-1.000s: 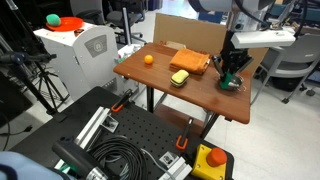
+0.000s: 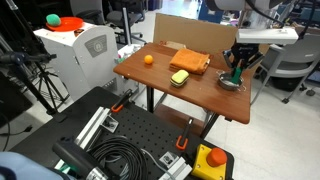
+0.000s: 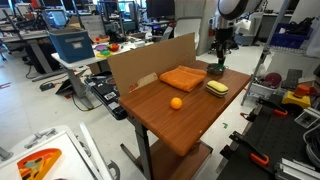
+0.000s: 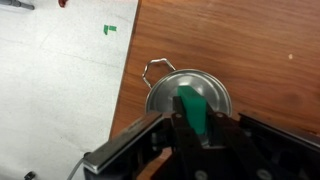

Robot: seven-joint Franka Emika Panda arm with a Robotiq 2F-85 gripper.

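A small metal pot (image 2: pixel 228 85) with looped handles stands at the right end of the wooden table. Over it, my gripper (image 2: pixel 237 74) points down, shut on a green object (image 4: pixel 193 108). From the wrist view the green object lies over the pot's (image 4: pixel 213 86) round opening; whether it touches the inside cannot be told. Seen from the second exterior view, the gripper (image 3: pixel 220 62) is small and dark beside the pot (image 3: pixel 215 69) at the table's far end.
An orange cloth (image 2: pixel 192 62) lies near the back board, with a yellow sponge-like block (image 2: pixel 179 77) in front of it. An orange ball (image 2: pixel 149 59) sits farther left. The table's (image 2: pixel 200 92) front middle is bare.
About a second ago the gripper and green object were lower over the pot; now they are higher. A second ago they were low, slightly farther left.
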